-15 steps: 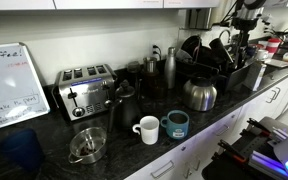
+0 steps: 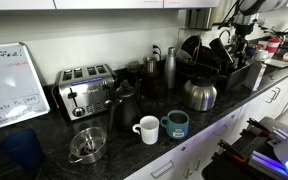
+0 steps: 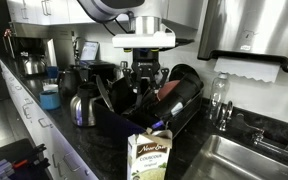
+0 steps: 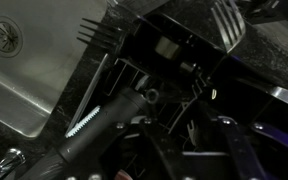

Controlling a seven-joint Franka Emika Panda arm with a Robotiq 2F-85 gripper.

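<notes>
My gripper [image 3: 147, 76] points down over the black dish rack [image 3: 112, 122] on the counter. In the wrist view the dark fingers [image 4: 234, 135] stand apart at the bottom, part open, above a black utensil holder [image 4: 164, 45]. A fork [image 4: 99, 36] sticks out on the holder's left, and another fork [image 4: 227, 22] on its right. Small utensil tips show in the dark space between the fingers; whether any touches them is too dim to tell. A dark cylindrical handle [image 4: 89, 135] lies to the left of the fingers.
A box of couscous [image 3: 148, 157] stands in front of the rack, and the sink [image 3: 232, 155] is to the right. A steel kettle [image 2: 199, 94], a teal mug [image 2: 175, 124], a white mug [image 2: 148, 129] and a toaster [image 2: 86, 92] occupy the counter.
The arm at the upper right has shifted slightly over the rack. The mugs, kettle and other counter items have stayed in place.
</notes>
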